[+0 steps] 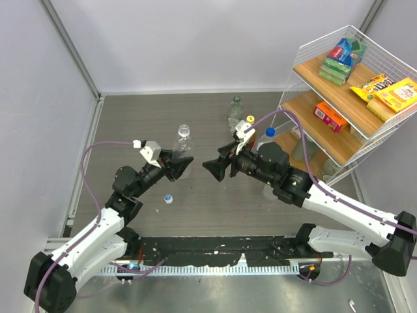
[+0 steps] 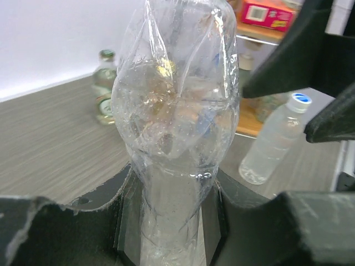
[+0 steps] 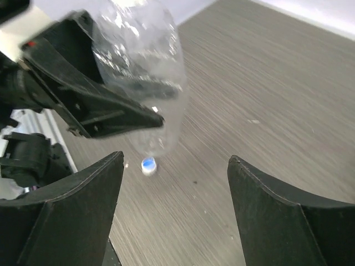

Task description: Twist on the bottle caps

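My left gripper (image 1: 176, 162) is shut on an uncapped clear plastic bottle (image 1: 184, 137), held upright; it fills the middle of the left wrist view (image 2: 175, 94). A small white-and-blue cap (image 1: 168, 199) lies loose on the floor below and left of it, also in the right wrist view (image 3: 148, 166). To the right, my right gripper (image 1: 220, 163) is part open with nothing between its fingers, apart from the bottle.
A green-capped bottle (image 1: 234, 112), a yellow-capped bottle (image 1: 251, 119) and blue-capped bottles (image 2: 269, 144) stand near the wire shelf (image 1: 345, 98) on the right. The floor at left and back is clear.
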